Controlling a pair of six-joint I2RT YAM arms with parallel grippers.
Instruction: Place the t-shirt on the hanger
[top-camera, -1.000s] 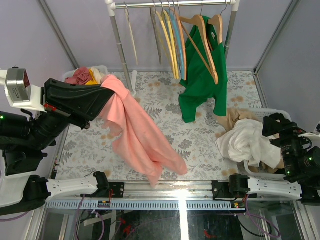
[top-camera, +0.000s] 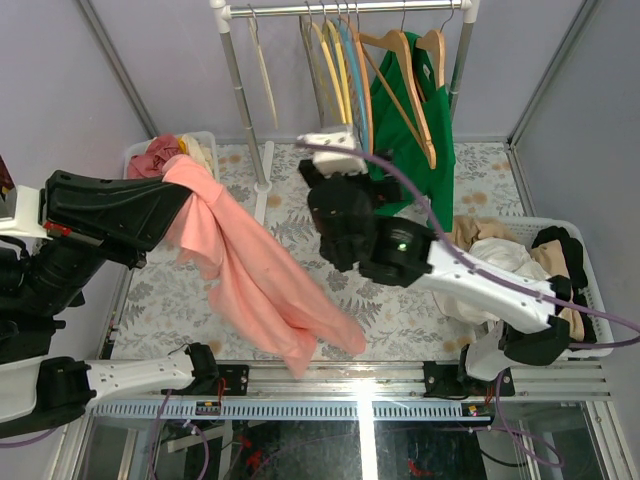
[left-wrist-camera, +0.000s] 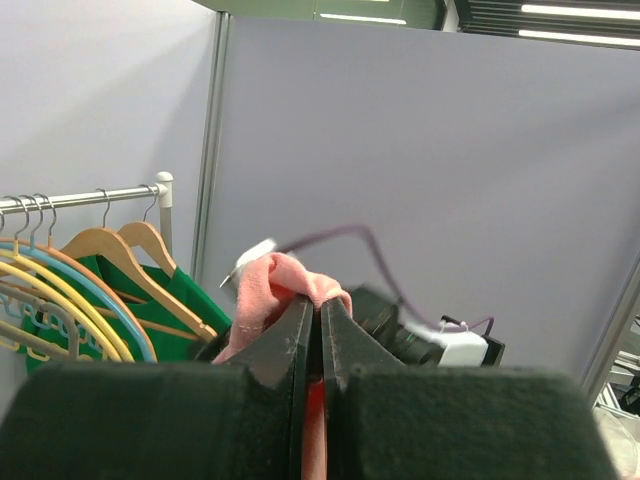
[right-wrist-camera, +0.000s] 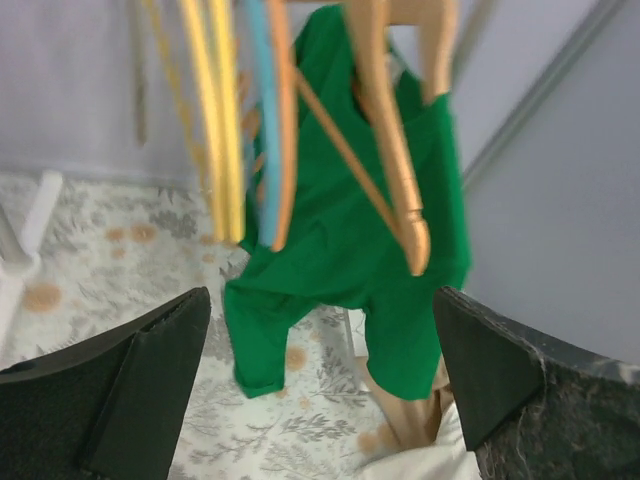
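A pink t-shirt (top-camera: 260, 265) hangs from my left gripper (top-camera: 182, 190), spreading down toward the front right. In the left wrist view the shirt's bunched top (left-wrist-camera: 285, 290) is pinched between the shut fingers. My right gripper stands open and empty, facing the rack; in the top view its arm covers the middle of the scene and blurs. Wooden hangers (top-camera: 403, 70), yellow hangers (top-camera: 338, 75) and a blue hanger (top-camera: 353, 75) hang on the rail (top-camera: 290, 10). A green shirt (top-camera: 440, 140) hangs among the wooden ones.
A bin (top-camera: 590, 265) of white, beige and black clothes is at the right. Another bin (top-camera: 205, 140) of clothes stands at the back left. A pale hanger (top-camera: 264, 70) hangs apart at the rail's left. The patterned floor's centre is clear.
My right arm has swung from the far right into the middle, before the hangers. The left gripper has shifted a little left and toward the front, the pink shirt swaying beneath it.
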